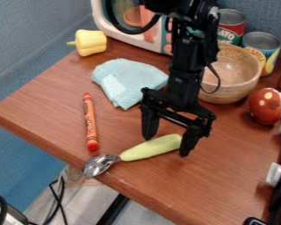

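Observation:
My black gripper (168, 143) hangs low over the middle-right of the wooden table, its fingers open and straddling a pale yellow-green spoon handle (149, 149). The handle joins the metal head of a spoon (101, 163) near the front edge. Whether the fingertips touch the handle is hard to tell. An orange crayon (90, 119) lies to the left, and a light blue cloth (127, 79) lies behind.
Behind the arm sit a wooden bowl (231, 79) and cans (262, 48). A tomato-like toy (266, 106) and dark appliance stand at the right. A yellow pepper (88, 42) is at the back left. The front-left edge is close.

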